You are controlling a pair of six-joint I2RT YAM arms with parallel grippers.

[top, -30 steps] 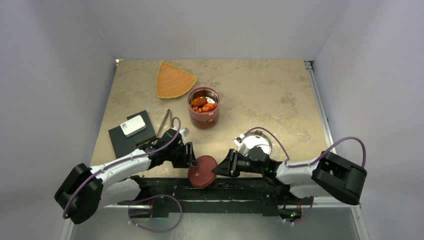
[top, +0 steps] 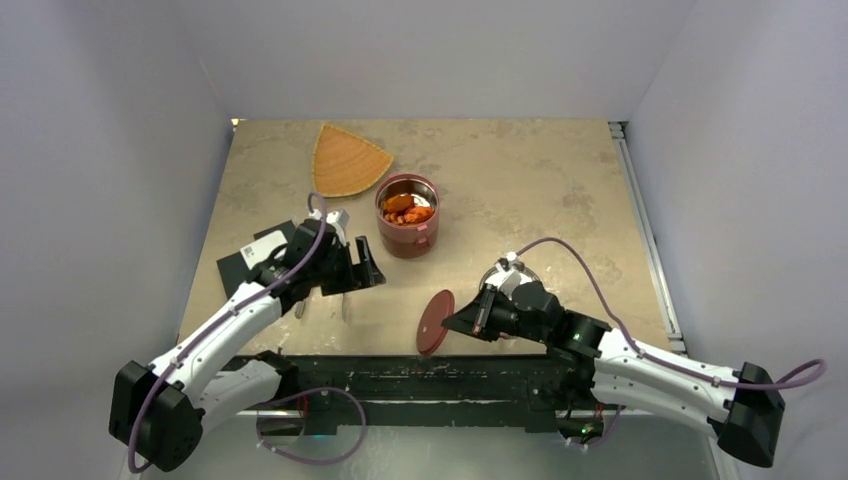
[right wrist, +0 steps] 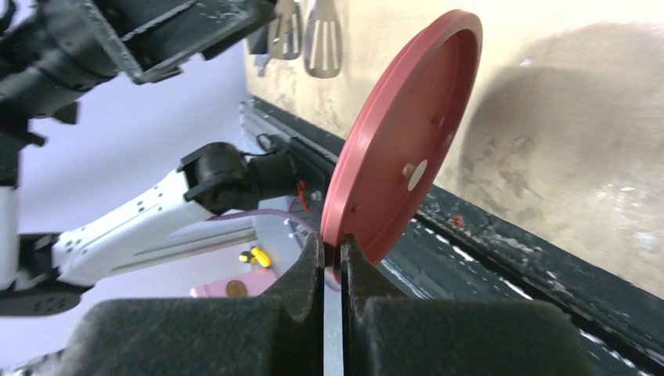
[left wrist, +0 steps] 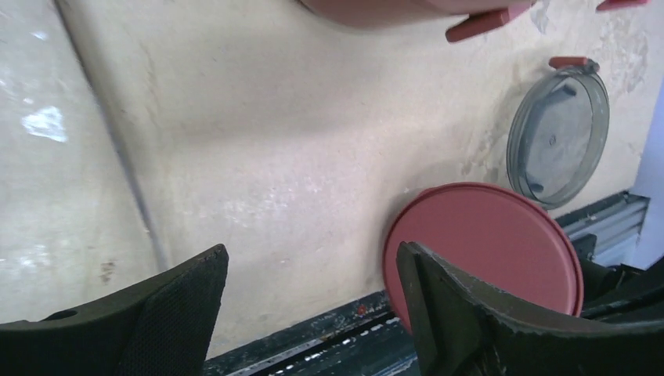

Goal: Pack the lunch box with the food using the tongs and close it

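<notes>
The red lid (top: 434, 321) is held up on edge near the front edge by my right gripper, which is shut on its rim. My left gripper (top: 362, 264) hangs open and empty to the upper left of it, below the lunch box (top: 406, 240), a pink round pot with orange-red food inside. In the left wrist view the lid (left wrist: 482, 243) shows behind the left fingers. A clear lid (left wrist: 557, 133) lies behind my right gripper, largely hidden in the top view.
A woven fan-shaped mat (top: 350, 160) lies at the back left. Dark boards (top: 233, 275) with a white item and metal utensils (right wrist: 321, 39) lie on the left. The back right of the table is clear.
My left gripper has moved up and left, away from the red lid. My right gripper has moved right, carrying the lid, which is now more upright.
</notes>
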